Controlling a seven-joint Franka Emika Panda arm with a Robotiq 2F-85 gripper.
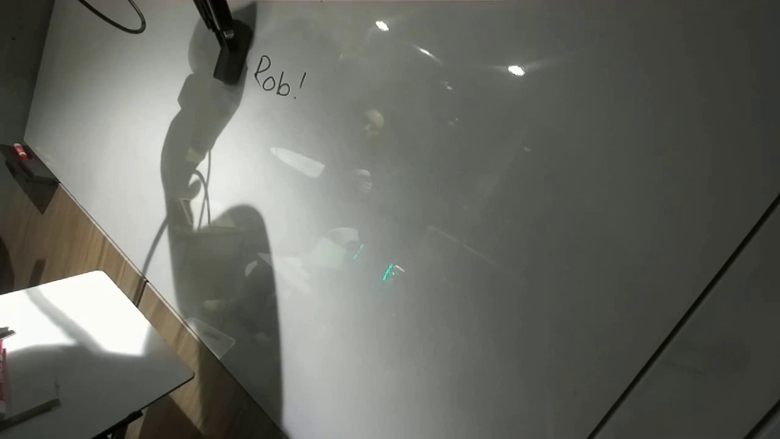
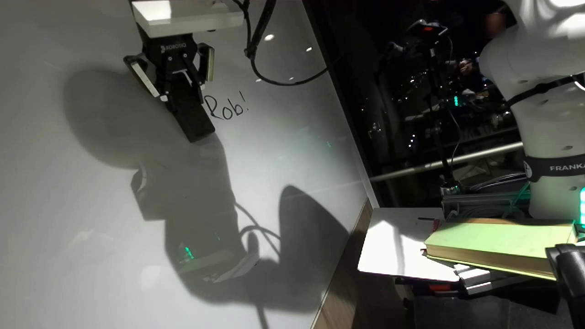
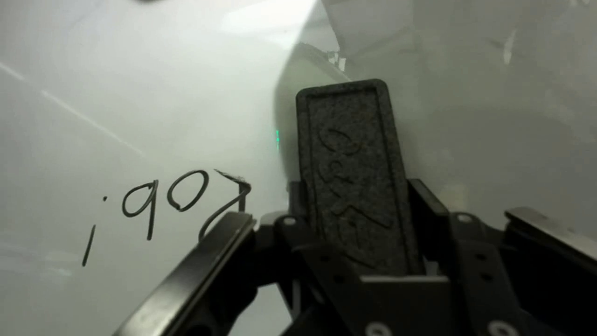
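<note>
A dark block-shaped eraser is gripped at its upper end, and my gripper is shut on it. On the whiteboard black handwriting reads "Rob!". The eraser lies just left of the first letter in exterior view 1. From exterior view 2 the eraser slants down from my gripper, beside the writing. Upside down in the wrist view, the same letters sit left of the eraser, the R partly behind a finger. Whether the eraser touches the board I cannot tell.
A small white table stands at the board's lower left edge. Green-yellow boxes or books rest on it in exterior view 2. A cable loops near my wrist. The board right of the writing is free.
</note>
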